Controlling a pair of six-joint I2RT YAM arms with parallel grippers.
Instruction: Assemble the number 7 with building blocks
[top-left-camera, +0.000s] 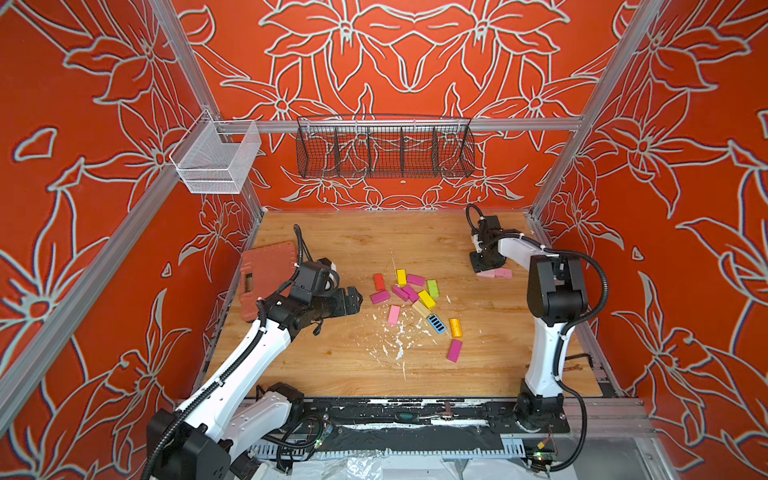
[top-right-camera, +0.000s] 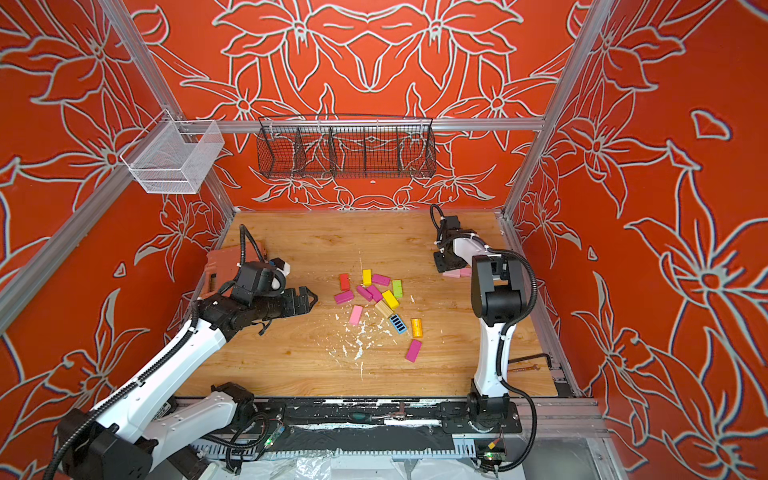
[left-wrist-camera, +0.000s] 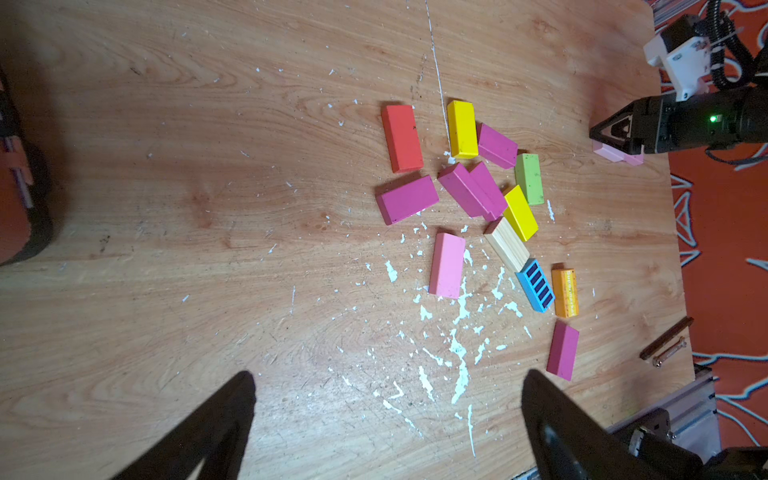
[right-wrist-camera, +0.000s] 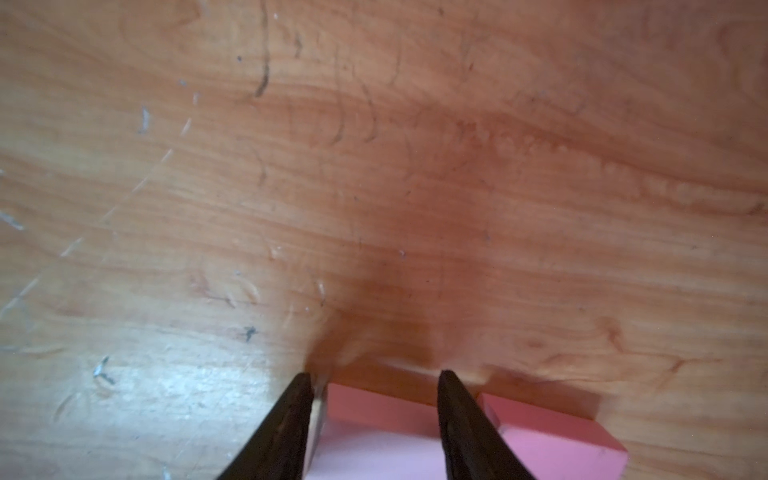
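My right gripper is down at the right rear of the table, shut on a light pink block (right-wrist-camera: 376, 440); a second pink block (right-wrist-camera: 552, 444) lies end to end to its right, in a row. My left gripper (top-left-camera: 348, 301) hangs over the left middle, open, with nothing between its fingers. A loose group of blocks lies mid-table: red (left-wrist-camera: 402, 137), yellow (left-wrist-camera: 462, 128), magenta (left-wrist-camera: 406, 200), green (left-wrist-camera: 529, 177), pink (left-wrist-camera: 446, 264), wooden (left-wrist-camera: 506, 245), blue (left-wrist-camera: 534, 285) and orange (left-wrist-camera: 565, 292).
A terracotta case (top-left-camera: 268, 260) lies at the left edge. A white wire basket (top-left-camera: 216, 168) and a long black wire basket (top-left-camera: 384, 152) hang on the frame above. The rear middle and front left of the table are clear. Small rods lie near the front right corner.
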